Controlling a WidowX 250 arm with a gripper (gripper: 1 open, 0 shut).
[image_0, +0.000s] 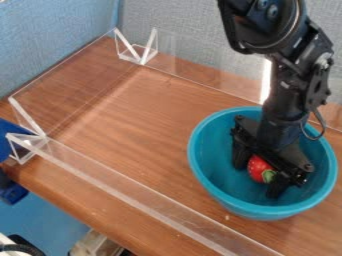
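A blue plastic bowl sits on the wooden table at the right. The black gripper reaches down into it from above, its fingers around a red strawberry-like object low in the bowl. The dark fingers partly hide the red object, so whether they grip it is unclear.
Clear acrylic rails on clear triangular brackets border the wooden table. The left and middle of the tabletop are bare. A blue object lies beyond the left edge.
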